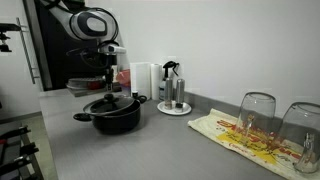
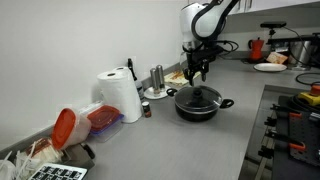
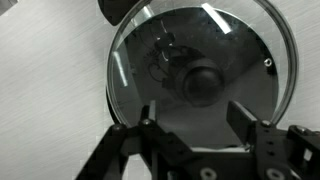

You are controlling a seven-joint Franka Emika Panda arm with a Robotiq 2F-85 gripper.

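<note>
A black pot (image 1: 117, 122) with two side handles stands on the grey table. Its round glass lid (image 3: 150, 75) rests on top and looks a little off-centre in the wrist view, where dark pot rim shows past the glass on one side. At the lid's middle is a dark knob (image 3: 203, 83). My gripper is open above the lid, its fingers apart and empty. Against the frame, the knob appears just above the gap between the fingertips. From the second exterior view, the gripper (image 2: 195, 78) hangs close over the pot; the exact clearance cannot be told.
Behind the pot stand a paper towel roll (image 2: 119, 95) and bottles (image 1: 169, 90) on a white plate (image 1: 174, 109). Two upturned glass jars (image 1: 257, 113) sit on a patterned cloth (image 1: 220, 127) at the right. The table's middle is bare.
</note>
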